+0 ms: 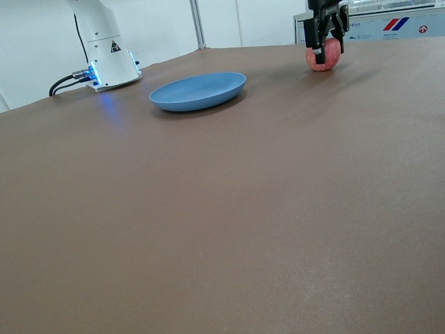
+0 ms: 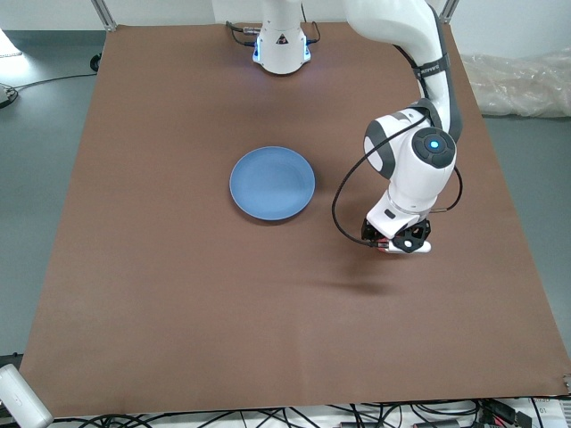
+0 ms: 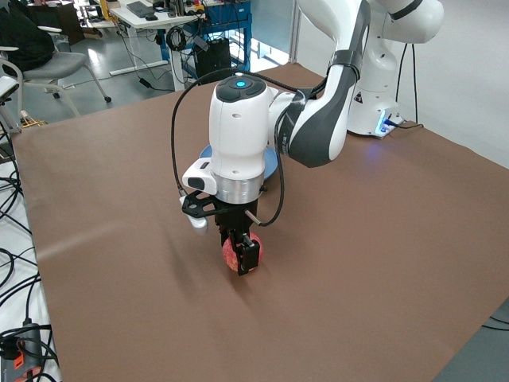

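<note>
In the top view a red apple rests on the brown table, with my black gripper down around it; in the right view the apple is partly behind the gripper. Whether the fingers grip it is unclear. The left view mostly hides both beneath the wrist. A blue plate lies to the apple's left in the left view, empty.
The robot base stands at the back edge. The brown table top is otherwise clear. Cables and equipment lie beyond the table's edge.
</note>
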